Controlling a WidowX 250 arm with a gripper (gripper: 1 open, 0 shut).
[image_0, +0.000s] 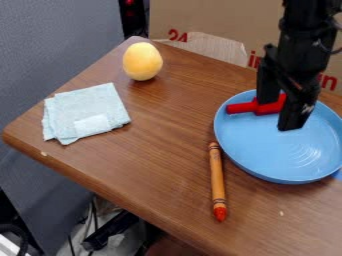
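Note:
The black gripper (282, 100) is low over the upper part of the blue plate (274, 150), at the right of the camera view, beside a red object (243, 106) that lies on the plate and is partly hidden behind it. Whether the fingers are open or shut on it is unclear. An orange crayon-like stick (217, 182) with a red tip lies on the table just left of the plate.
A yellow egg-shaped object (142, 61) stands at the back left of the wooden table (147, 170). A pale folded cloth (84, 112) lies at the left. Cardboard (214, 17) stands behind. The middle of the table is clear.

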